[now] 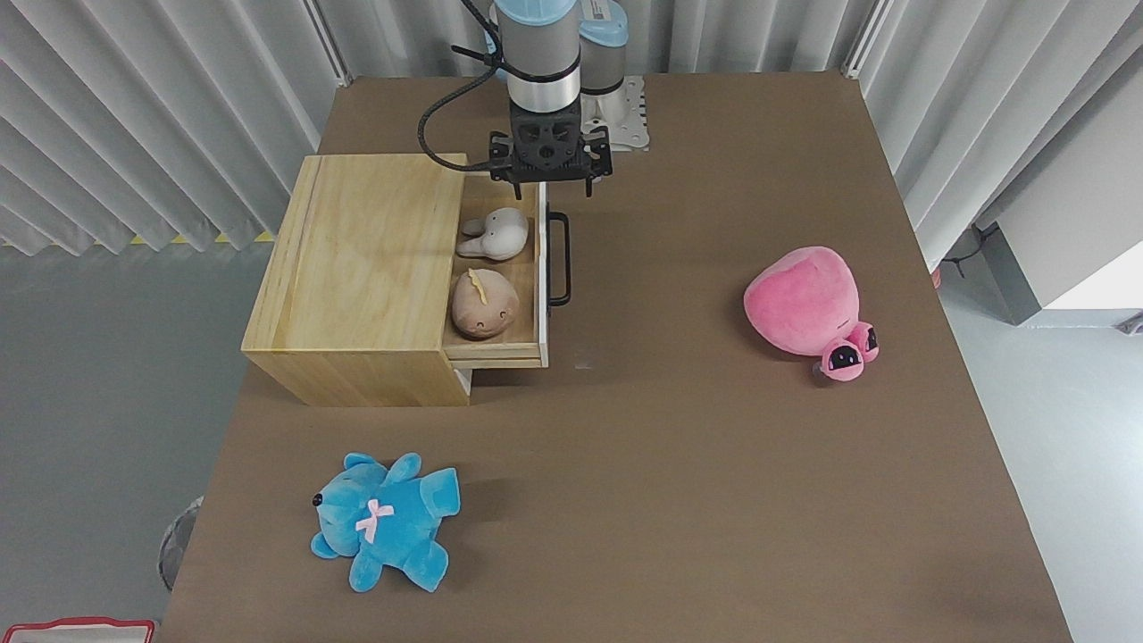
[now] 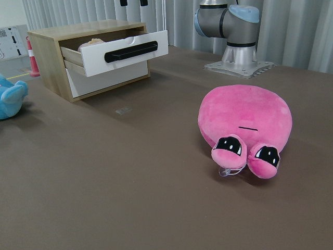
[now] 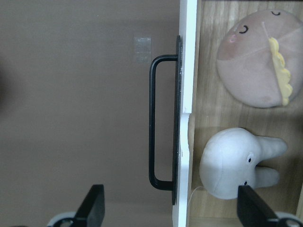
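Note:
My gripper (image 1: 551, 188) hangs open above the drawer's outer edge at the back of the wooden cabinet (image 1: 354, 257), with nothing between its fingers. The drawer (image 2: 93, 62) is pulled out, its black handle (image 3: 152, 118) facing the open table. Inside lie a white long-eared plush (image 3: 225, 163) and a round pinkish-beige plush (image 3: 255, 71) with a yellow frill. A pink plush (image 1: 801, 300) with big eyes rests on the table to the right. A blue bear (image 1: 396, 520) with a pink bow lies in front of the cabinet.
The brown table (image 1: 729, 493) is clear in the middle and front right. The robot's base (image 2: 239, 67) stands at the back, behind the pink plush in the left camera view. Curtains line the back of the table.

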